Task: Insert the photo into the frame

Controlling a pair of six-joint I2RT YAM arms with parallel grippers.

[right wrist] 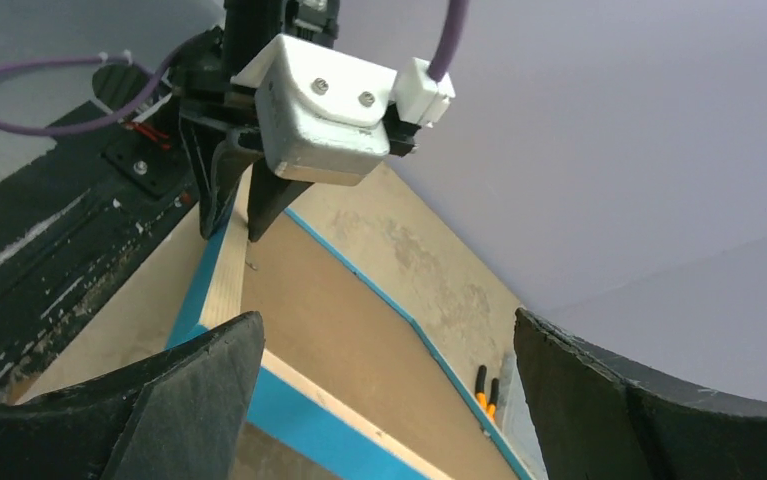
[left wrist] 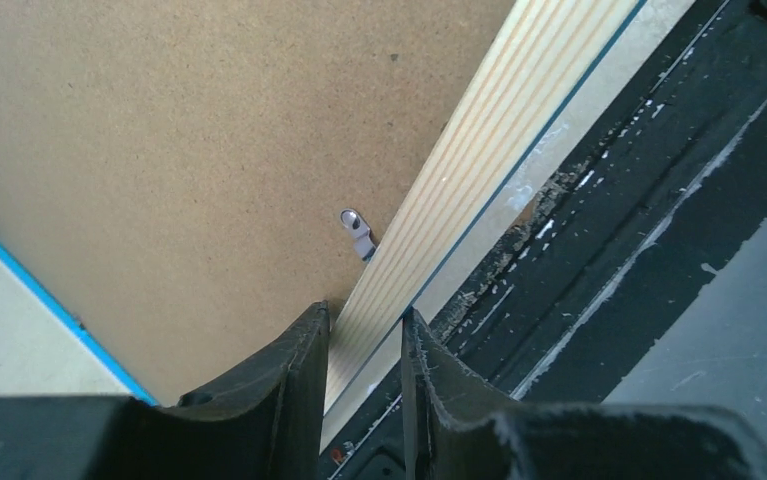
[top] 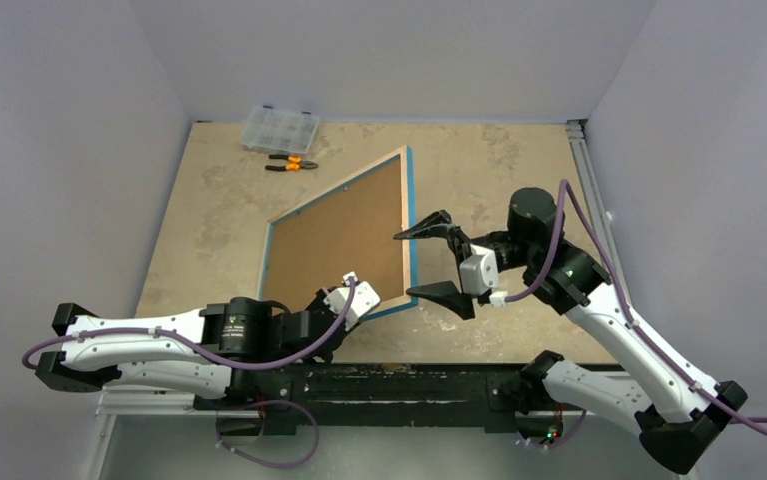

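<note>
The frame, a brown backboard [top: 334, 240] rimmed with pale wood and blue edging, is tilted up at its right side. In the left wrist view my left gripper straddles the wooden rail [left wrist: 464, 170], its fingers part open around it; whether they grip is unclear. A small metal clip [left wrist: 355, 225] sits beside the rail. My right gripper [top: 399, 264] stands wide open at the frame's right side, fingers spread along the right rail in the top view, one further back than the other. No photo is recognisable.
Orange-handled pliers [top: 289, 166] and a clear compartment box [top: 279, 130] lie at the back left. The table [top: 479, 160] is bare at the right. Walls enclose the sides and back; a black edge runs along the front.
</note>
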